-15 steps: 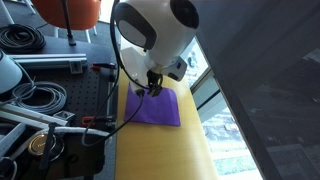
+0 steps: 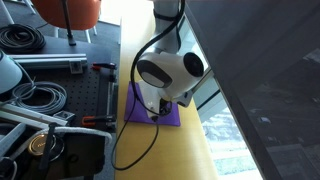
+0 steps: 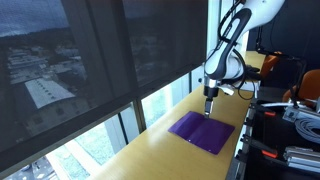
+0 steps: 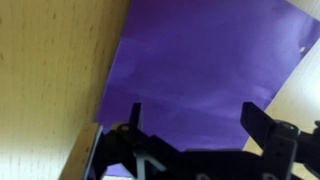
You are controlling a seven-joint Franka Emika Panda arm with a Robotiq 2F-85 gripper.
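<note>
A flat purple sheet, cloth or paper (image 3: 205, 132) lies on the light wooden table. In the wrist view the purple sheet (image 4: 200, 55) fills most of the picture, its left and right edges slanting against the wood. My gripper is open above it, the two dark fingertips well apart with only the sheet's surface visible between them. From the side, the gripper (image 3: 208, 109) hangs over the sheet's far part. In the first exterior view the arm hides much of the purple sheet (image 2: 170, 116). Whether the fingertips touch it cannot be told.
A dark cart (image 2: 90, 95) with coiled cables and tools adjoins the table edge. Along the opposite side stand a window and a large dark blind (image 3: 100, 60). The wooden table (image 3: 140, 158) has bare room around the sheet. An orange chair (image 2: 70, 12) is behind.
In the first exterior view my arm has moved right and down in the picture, bringing the gripper over the sheet and covering more of it. The sheet looks unmoved.
</note>
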